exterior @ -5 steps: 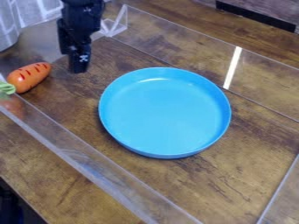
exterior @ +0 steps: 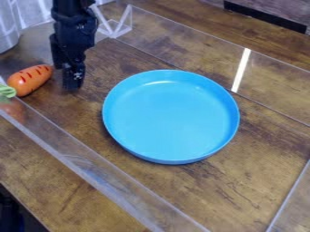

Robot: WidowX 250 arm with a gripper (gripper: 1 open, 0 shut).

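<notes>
My dark gripper [exterior: 69, 71] hangs at the upper left, low over the wooden counter, open, just to the right of an orange toy carrot [exterior: 31, 78] with a green top. A large blue plate [exterior: 171, 116] lies in the middle of the counter, to the right of the gripper and carrot.
Clear plastic panels [exterior: 121, 186] run along the left foreground and at the edges. A pale, shiny object [exterior: 7, 23] stands in the top left corner. Bare counter [exterior: 255, 145] surrounds the plate.
My gripper has moved down and to the left, closer to the carrot. The carrot and plate have not moved.
</notes>
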